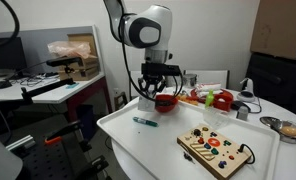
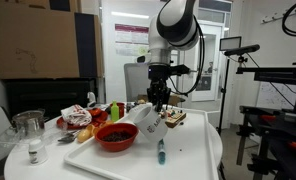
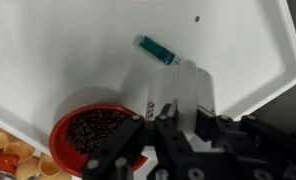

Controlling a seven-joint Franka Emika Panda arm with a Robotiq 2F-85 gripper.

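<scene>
A white, light-coloured item [image 2: 148,122], perhaps a cloth or thin container, hangs tilted from my gripper [image 2: 161,105]. My fingers are shut on it; in the wrist view the white item [image 3: 186,85] sticks out between them. In exterior view 1 the gripper [image 1: 153,93] is low over the white tray, with the red bowl [image 1: 166,102] close beside it. Dark beans or pellets fill this bowl [image 3: 93,130] in the wrist view. A teal marker-like stick [image 3: 159,50] lies on the tray surface just ahead of the held item. Whether the item touches the tray is unclear.
A wooden board with knobs and switches [image 1: 213,150] lies at the tray's right front. Several colourful items, including a small green bottle [image 1: 209,98], stand behind. A metal pan [image 1: 286,128] is at far right. The tray's front left [image 1: 123,127] is bare.
</scene>
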